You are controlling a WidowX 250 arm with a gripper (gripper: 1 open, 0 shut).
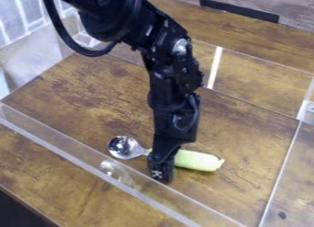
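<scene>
My black gripper (161, 168) reaches down from the top of the view to the wooden surface, its fingertips low beside a spoon. The spoon's metal bowl (124, 147) lies to the left of the fingers, and its pale yellow-green handle (196, 160) extends to the right, passing behind them. Whether the fingers touch or hold the handle, and how far apart they are, I cannot tell.
Low clear plastic walls (92, 162) run along the near side and right of the wooden area (73, 84). The surface left of the spoon and behind it is clear.
</scene>
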